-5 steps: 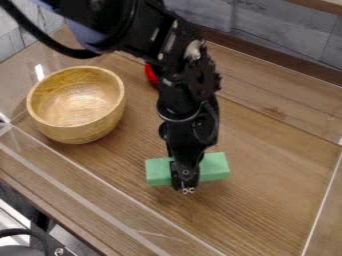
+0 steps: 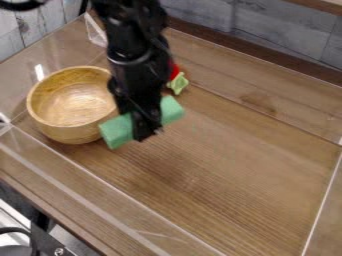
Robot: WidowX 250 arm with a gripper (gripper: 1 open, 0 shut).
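My gripper point(image 2: 139, 116) hangs over the table just right of a tan wooden bowl point(image 2: 64, 100), shut on a mint-green block point(image 2: 124, 131). The block is tilted and held at or near the bowl's right edge; whether it touches the bowl or table is unclear. The fingertips are partly hidden by the block and the dark gripper body.
Behind the gripper, a red object point(image 2: 173, 71) and a small light-green item point(image 2: 175, 84) sit on the table point(image 2: 247, 175). The right and front of the table are clear. A dark cable lies at the lower left.
My gripper has moved left and upward in the view with the green block, from the middle of the table to beside the bowl.
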